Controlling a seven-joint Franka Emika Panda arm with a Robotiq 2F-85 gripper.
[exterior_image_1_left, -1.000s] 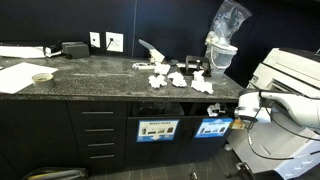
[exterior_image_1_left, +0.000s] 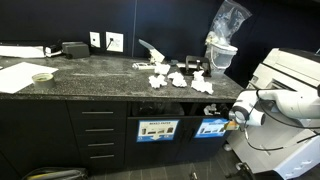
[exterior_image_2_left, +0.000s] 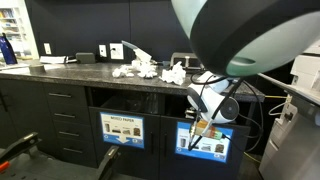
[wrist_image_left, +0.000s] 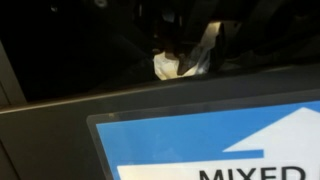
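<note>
A crumpled white piece of paper (wrist_image_left: 182, 66) shows in the dark upper part of the wrist view. My gripper looks shut on it, though the dark fingers hardly stand out from the black behind. Below lies the rim of a bin drawer (wrist_image_left: 60, 125) with a blue and white sign (wrist_image_left: 220, 145) reading "MIXED". In exterior view 2 the white arm (exterior_image_2_left: 212, 98) reaches down in front of the right-hand opening under the counter. Its fingertips are too small to make out there.
Several crumpled white papers (exterior_image_1_left: 177, 79) lie on the dark counter (exterior_image_1_left: 90, 78). Another labelled bin (exterior_image_1_left: 157, 130) stands left of the arm. A white bucket with a clear bag (exterior_image_1_left: 222, 53) sits at the counter's back right. The left of the counter has a white sheet, a roll of tape and a black case on it.
In exterior view 1 the end of the arm has shifted left and the wrist has turned, close to the right-hand bin. The papers on the counter have not moved.
</note>
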